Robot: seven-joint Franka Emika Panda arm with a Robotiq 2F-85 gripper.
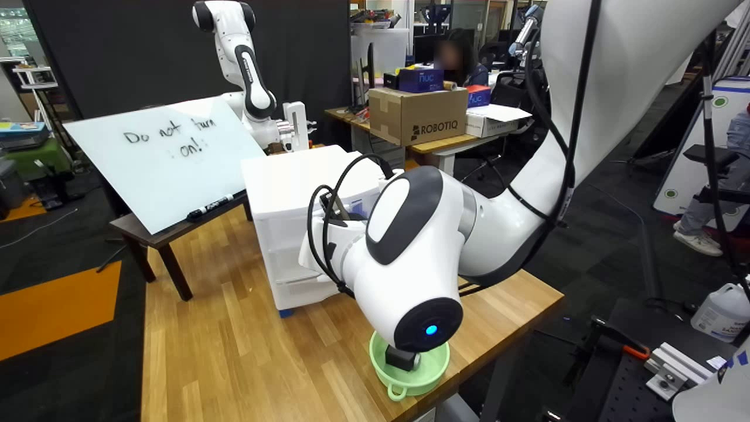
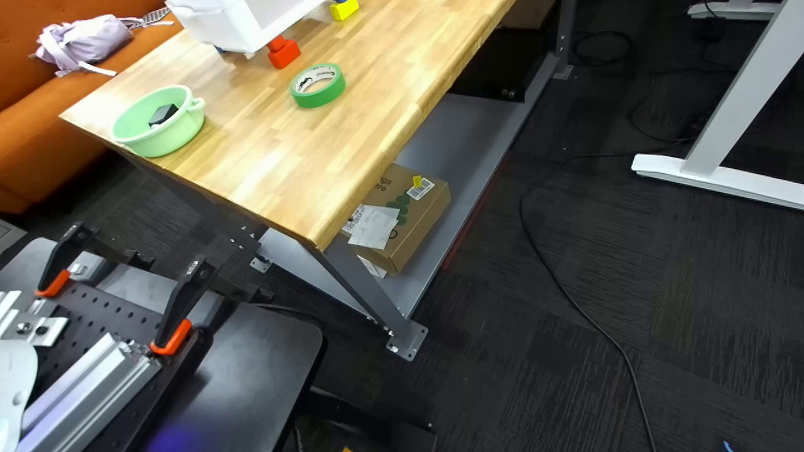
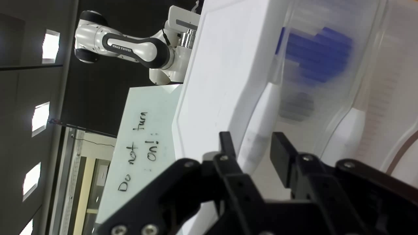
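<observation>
A white drawer unit point(image 1: 270, 242) stands on the wooden table, with my arm bent low beside its front. The wrist view shows my gripper part open at the drawer fronts, its black fingers apart. The upper drawer's white handle point(image 3: 260, 121) appears beyond and between the fingertips; whether they touch it, I cannot tell. Through that drawer's clear front, a blue object point(image 3: 323, 53) and a greyish one point(image 3: 297, 105) show blurred. In exterior view 1 the arm hides the gripper.
Near the table's corner sits a green bowl point(image 2: 169, 139) with a dark block point(image 2: 162, 114) inside, below my arm. Green tape point(image 2: 336, 91), a red block point(image 2: 282, 53) and a yellow block point(image 2: 344, 9) lie near the drawer unit. A whiteboard point(image 1: 169, 162) leans behind.
</observation>
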